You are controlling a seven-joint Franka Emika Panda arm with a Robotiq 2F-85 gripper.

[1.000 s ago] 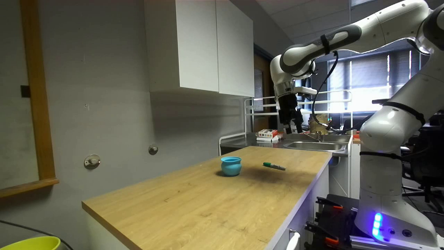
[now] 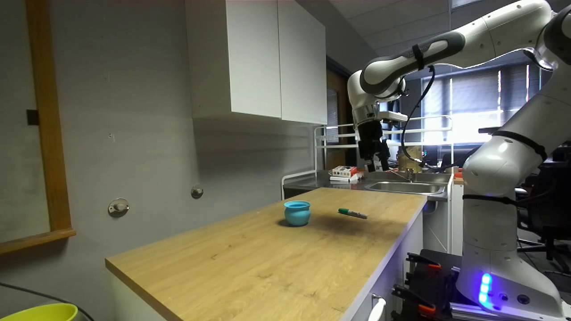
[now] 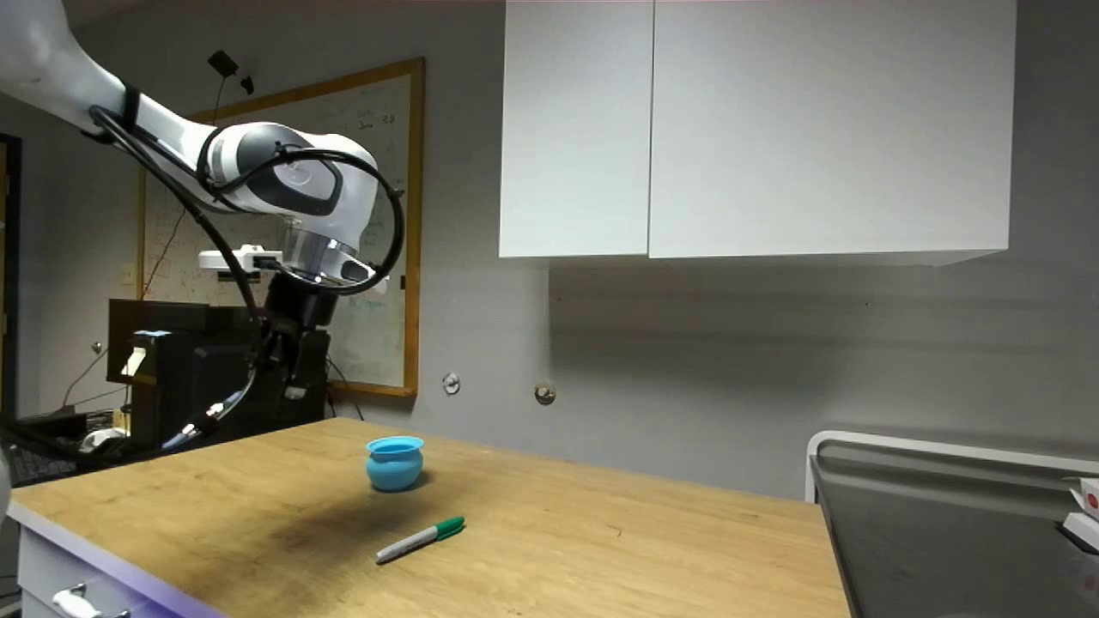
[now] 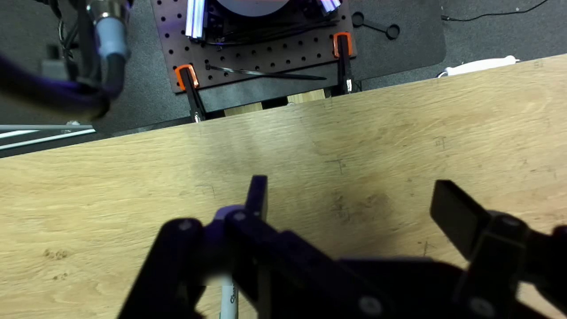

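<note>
My gripper is open above the wooden counter (image 4: 478, 122), its two black fingers well apart with only bare wood visible between them. In the first exterior view the gripper (image 2: 377, 166) hangs high over the counter, clear of everything on it. A marker (image 3: 420, 539) with a green cap and grey body lies flat on the counter. Farther toward the wall stands a small turquoise pot (image 3: 394, 465), upright with its mouth up; its inside is hidden. The wrist view shows just part of the marker (image 4: 229, 300), the rest being covered by a finger or cut off by the picture's lower edge; the pot does not show there.
White cabinets (image 2: 278, 59) hang on the wall above the counter. Past its far end are a metal sink (image 2: 407, 187) and some small boxes (image 2: 343, 171). Most of the counter around the pot and marker is bare.
</note>
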